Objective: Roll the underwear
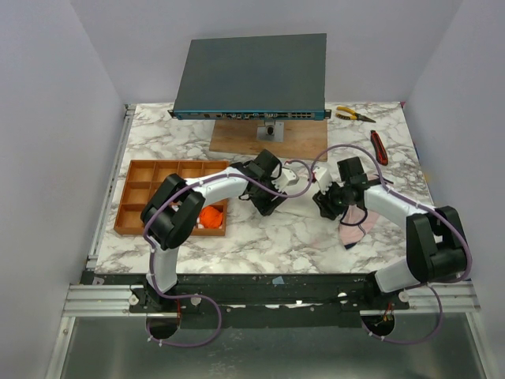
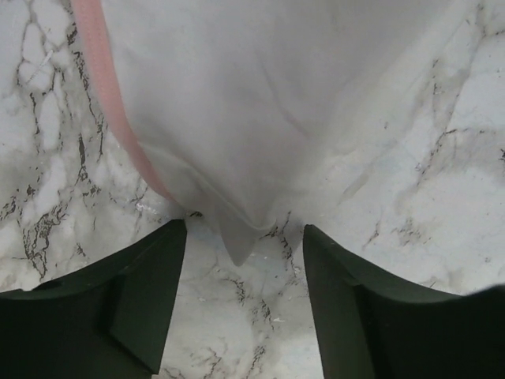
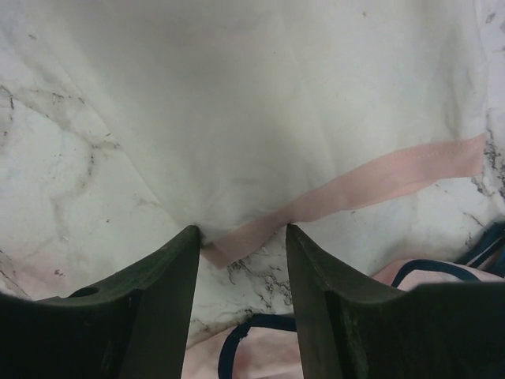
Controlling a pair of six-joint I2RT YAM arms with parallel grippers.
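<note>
A white pair of underwear with a pink band lies on the marble table between my two arms, largely covered by them in the top view. One corner of the white cloth [image 2: 237,134] points between the fingertips of my left gripper, which is part open, a gap of marble on either side of the cloth tip. In the right wrist view, the pink-edged corner of the same cloth [image 3: 284,118] reaches between the fingers of my right gripper. These fingers are also apart, the left one touching or nearly touching the cloth.
Pink fabric with dark trim [image 3: 276,351] lies close under the right gripper. A brown compartment box [image 1: 146,193] with an orange item [image 1: 211,217] stands at the left. Pliers [image 1: 355,114] and a red cutter [image 1: 379,148] lie at the back right. The table's front middle is clear.
</note>
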